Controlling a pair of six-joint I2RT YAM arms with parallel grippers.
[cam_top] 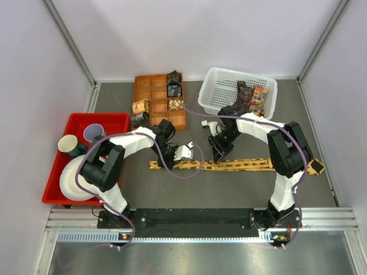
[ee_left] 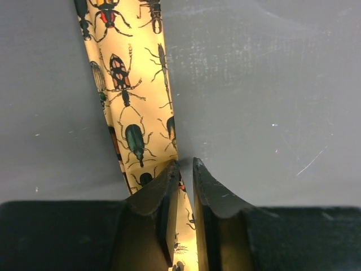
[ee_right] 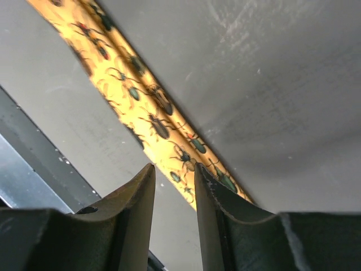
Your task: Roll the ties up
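A long yellow tie [cam_top: 246, 165] printed with beetles lies stretched left to right across the grey table, its wide dark-tipped end at the far right. Near its left end, my left gripper [cam_top: 173, 165] is down at table height. In the left wrist view the fingers [ee_left: 161, 197] are close together, shut on the edge of the tie [ee_left: 132, 107]. Farther right along the strip, my right gripper [cam_top: 215, 160] hovers over the tie. In the right wrist view its fingers [ee_right: 138, 197] stand apart, with the tie [ee_right: 161, 127] beneath and beyond them.
An orange compartment box [cam_top: 150, 82] with several rolled ties stands at the back. A white basket [cam_top: 221, 91] holding more ties is behind the right arm. The red tray [cam_top: 51, 186] with dishes sits at left. Bare table lies in front of the tie.
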